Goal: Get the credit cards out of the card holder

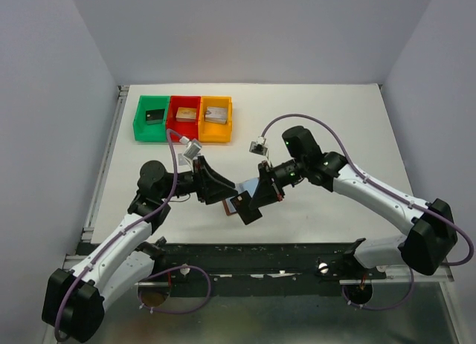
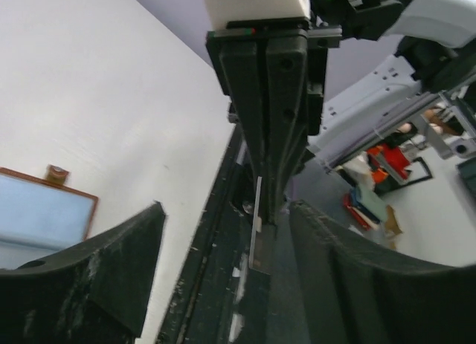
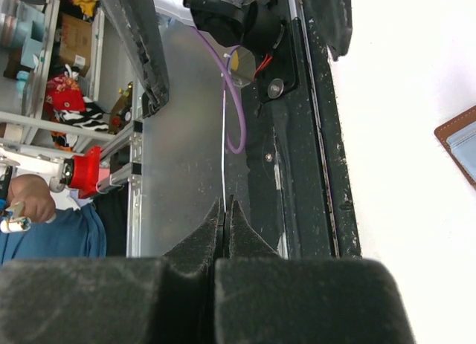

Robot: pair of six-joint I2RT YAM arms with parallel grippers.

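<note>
A black card [image 1: 244, 209] is held by one edge in my right gripper; in the right wrist view it shows edge-on as a thin line. My left gripper is open, its two fingers spread to either side of the card's free end, without visible contact. Seen from the left wrist, the card [image 2: 259, 247] also appears edge-on, below the right fingertips. The brown and light-blue card holder [image 1: 229, 208] lies open on the table beneath both grippers, largely covered by them. Part of the holder [image 3: 462, 142] is visible at the right wrist view's right edge.
Green [image 1: 139, 126], red [image 1: 176, 128] and orange [image 1: 216, 136] boxes stand side by side at the back left, each with cards inside. The table's front edge [image 1: 223, 245] runs close below the grippers. White table on the right is bare.
</note>
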